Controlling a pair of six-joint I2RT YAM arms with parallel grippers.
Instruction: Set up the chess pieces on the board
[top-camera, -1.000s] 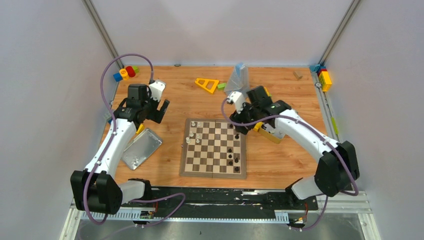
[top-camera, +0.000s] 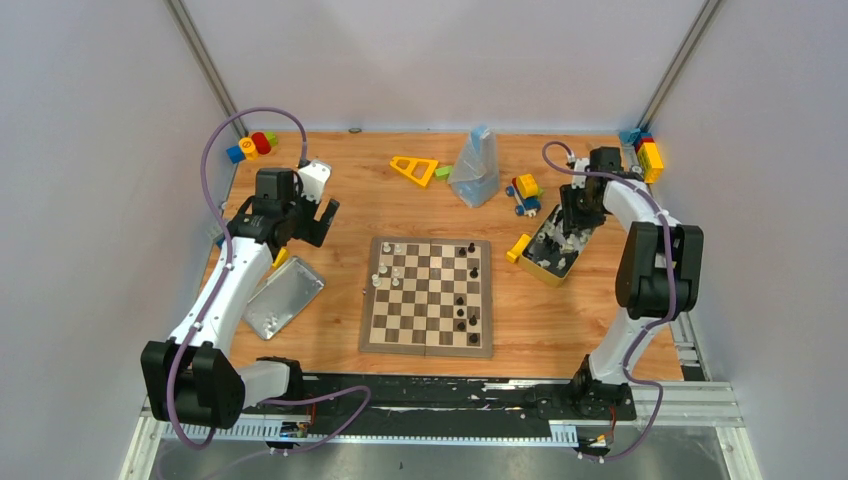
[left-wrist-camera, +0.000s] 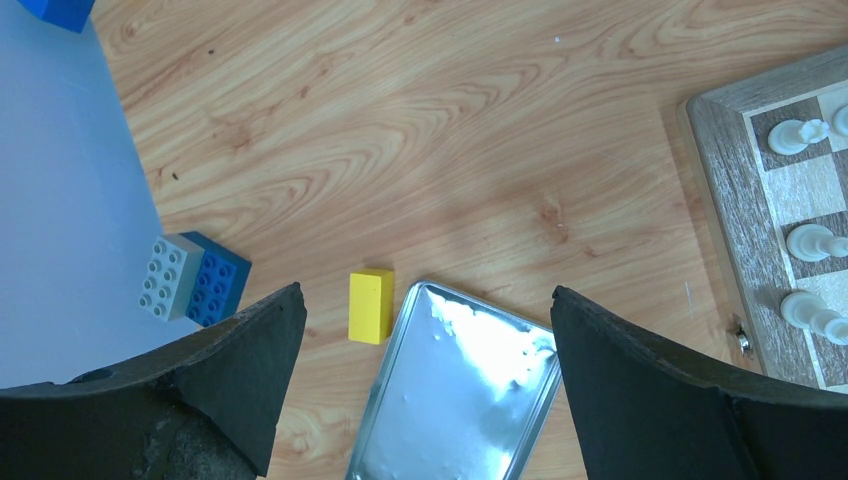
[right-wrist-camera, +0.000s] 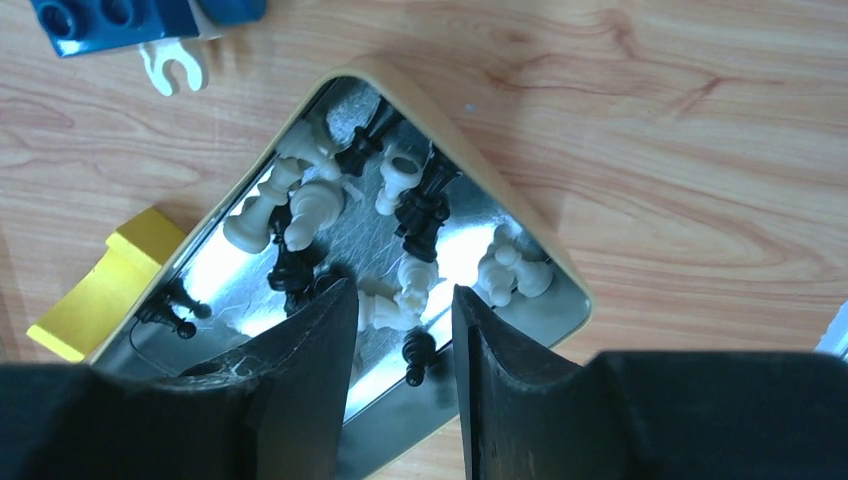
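On the chessboard (top-camera: 425, 310) several white pieces (top-camera: 376, 281) stand along the left side and several black pieces (top-camera: 473, 339) along the right. The piece box (right-wrist-camera: 470, 155) holds a jumble of lying white and black pieces. Above it my right gripper points down, its fingers apart by a narrow gap. A black pawn (right-wrist-camera: 418, 352) and white pieces show below that gap, and nothing is held. My left gripper is wide open and empty, left of the board, above the table near an empty metal tray (left-wrist-camera: 455, 400).
A yellow block (right-wrist-camera: 105, 285) lies against the box's left side. Behind the box are a blue toy car (top-camera: 527, 203) and a translucent blue bag (top-camera: 475, 170). A yellow triangle frame (top-camera: 413, 170) lies behind the board. The yellow block lies between board and box.
The right arm has swung from over the board's right edge to above the piece box. Neither the left arm nor the board's visible pieces have moved.
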